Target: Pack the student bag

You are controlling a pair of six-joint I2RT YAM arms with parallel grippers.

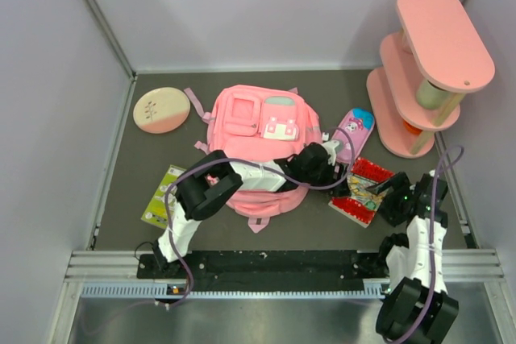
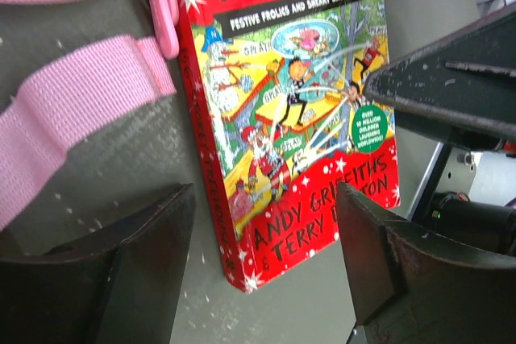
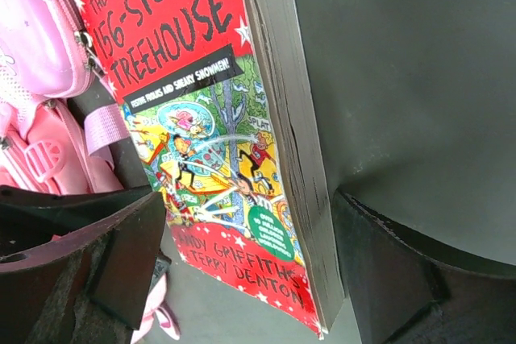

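A red comic book, the Treehouse one, lies flat on the mat right of the pink backpack. My left gripper is open over the book's lower end, its fingers apart near the red cover. My right gripper is open around the book's width, one finger beside the page edge, the other partly over the cover's side. The pink pencil case lies just above the book. A green-yellow book lies at the left, partly behind my left arm.
A pink tiered shelf stands at the back right. A round plate lies at the back left. The front edge of the mat between the arms is mostly clear.
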